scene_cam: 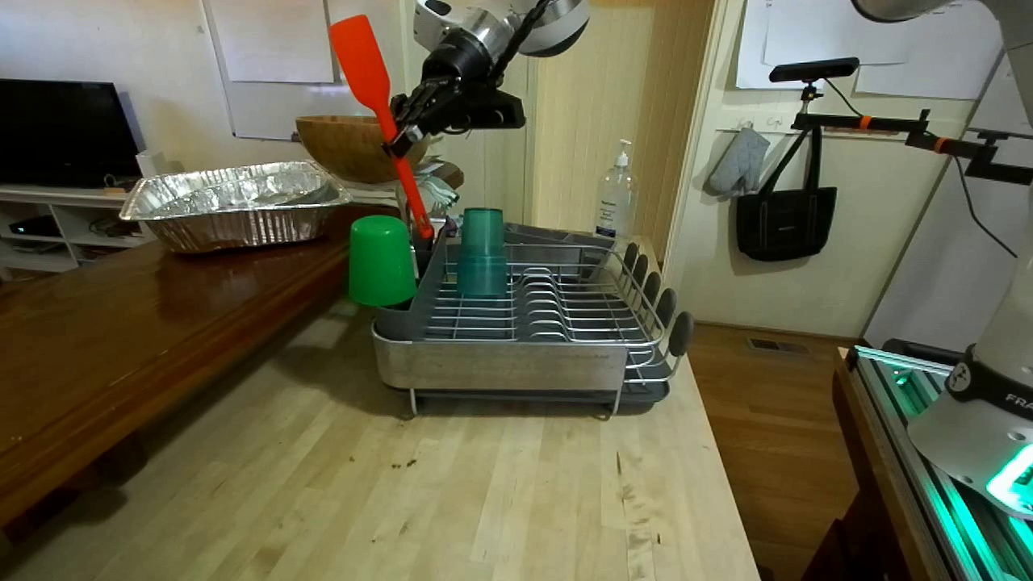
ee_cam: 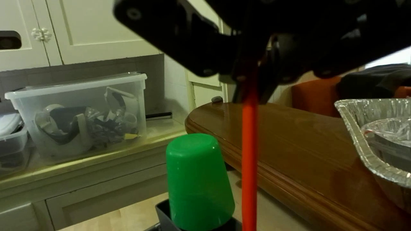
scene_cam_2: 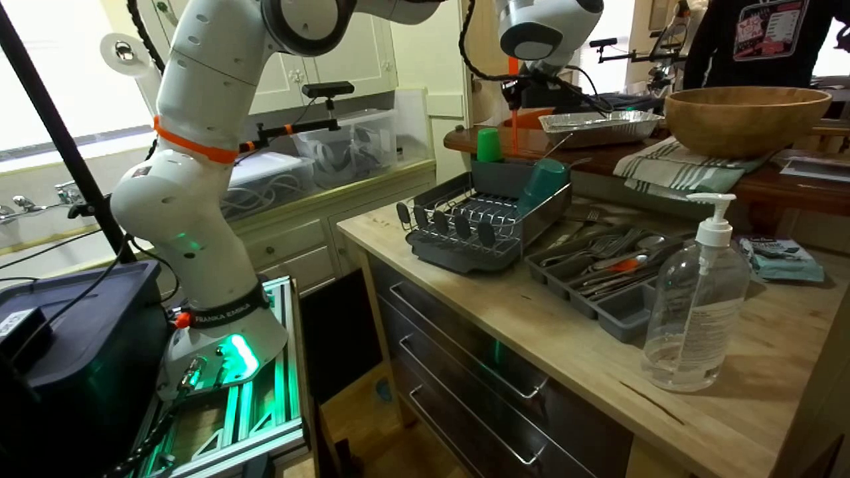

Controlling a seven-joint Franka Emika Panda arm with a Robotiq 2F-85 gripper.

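An orange-red spatula (scene_cam: 362, 66) is upright but tilted, blade on top, with my gripper (scene_cam: 399, 141) shut on its handle. Its lower tip overlaps the left end of the grey dish rack (scene_cam: 503, 368) in exterior view 1; whether it has entered the utensil holder there I cannot tell. In the wrist view the red handle (ee_cam: 249, 161) runs straight down from my fingers, and its bottom end is out of frame. An upside-down green cup (scene_cam: 380, 261) sits at the rack's left corner, beside the handle. A teal cup (scene_cam: 482, 253) stands inside the rack.
A raised brown counter (scene_cam: 184, 310) runs along the left, carrying a foil tray (scene_cam: 237, 203). The wooden bowl (scene_cam_2: 741, 119), a cutlery tray (scene_cam_2: 629, 318) and a soap bottle (scene_cam_2: 693, 311) lie beyond the rack. The near worktop (scene_cam: 436, 494) is clear.
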